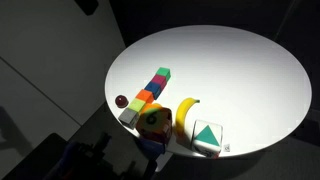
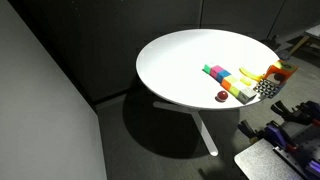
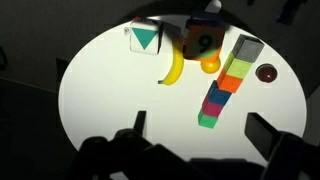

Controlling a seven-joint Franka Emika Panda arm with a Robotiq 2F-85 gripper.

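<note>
My gripper stands open in the wrist view, its two fingers wide apart with nothing held. Beyond it, on the white round table, lies a line of coloured cubes: green, magenta, blue, orange, lime and grey. A dark red ball rests beside the line. To the other side are a yellow banana, a dark-and-orange block with a numeral and a white cube with a teal triangle. A small orange round thing shows against the numeral block.
The cubes, ball, banana and larger blocks are gathered near one edge of the table. Most of the remaining tabletop is bare. In exterior view 2, purple-and-black clamps show beyond the table's edge at lower right.
</note>
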